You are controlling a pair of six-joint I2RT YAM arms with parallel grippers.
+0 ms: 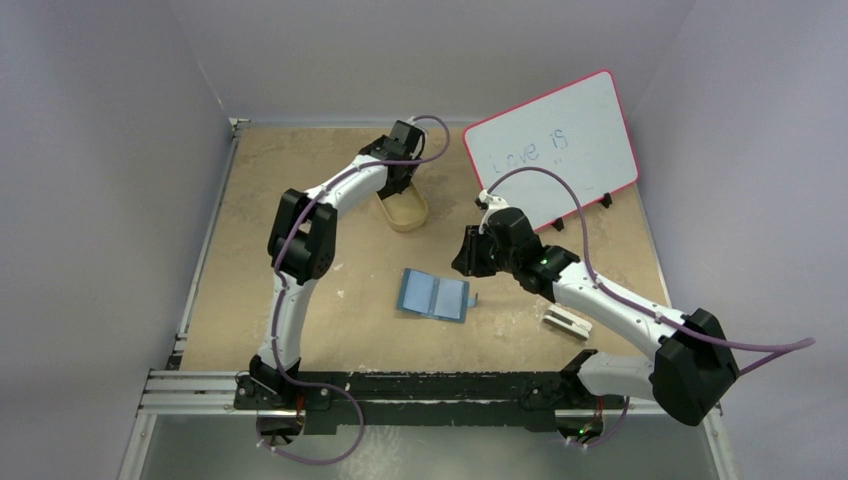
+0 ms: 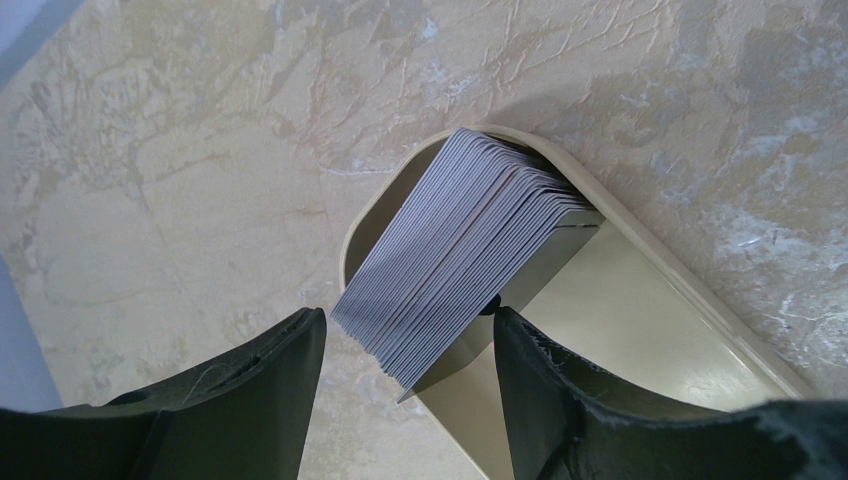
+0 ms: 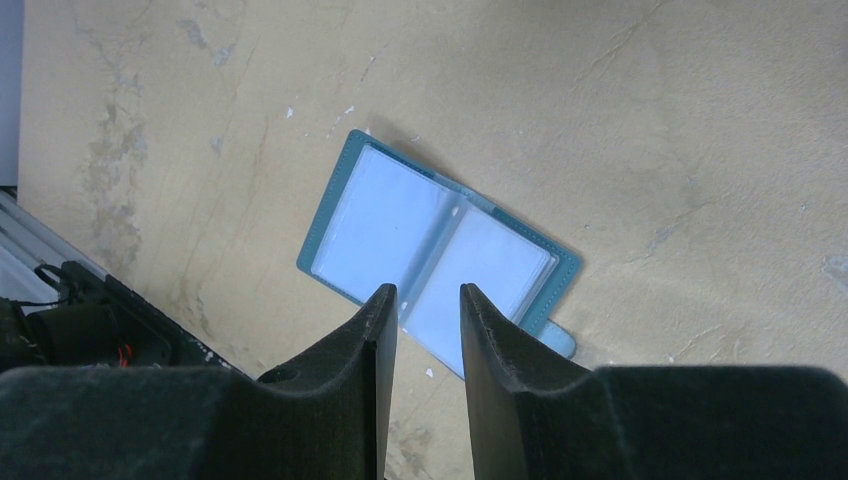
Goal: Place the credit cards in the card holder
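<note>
A stack of thin cards (image 2: 450,255) leans in one end of a beige box (image 2: 700,300). My left gripper is open over it, its fingers at either side of the stack's lower end in the left wrist view. The blue card holder (image 3: 375,225) lies open on the table, seen as (image 1: 420,292) in the top view. My right gripper hovers to the upper right of the holder in the top view, its fingers apart with nothing seen between them but the holder below.
A whiteboard (image 1: 550,140) with writing stands at the back right. A pale slim object (image 1: 567,320) lies at the front right. The table left of the holder is clear.
</note>
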